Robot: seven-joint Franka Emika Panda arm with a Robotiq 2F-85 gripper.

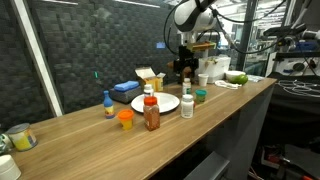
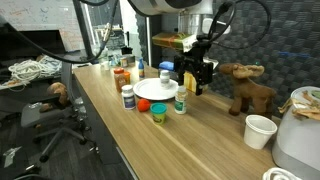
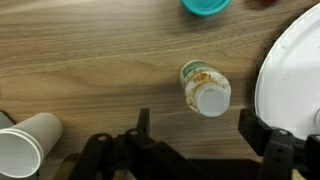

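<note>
A small white-capped bottle (image 3: 207, 88) with a printed label stands upright on the wooden table. My gripper is open over it, with one finger on either side in the wrist view and the bottle slightly off the line between the fingertips. Nothing is held. From the second exterior view, the gripper (image 2: 190, 76) hangs just above the bottle (image 2: 181, 101); whether a finger touches it cannot be told. In the first exterior view the bottle (image 1: 187, 87) stands below the dark fingers.
A white plate (image 2: 150, 90) with a red item at its edge lies beside the bottle. Close by are a teal-lidded jar (image 2: 159, 113), a white-lidded jar (image 2: 128, 97), a white cup (image 2: 259, 131) and a plush moose (image 2: 250, 90). The near table strip is clear.
</note>
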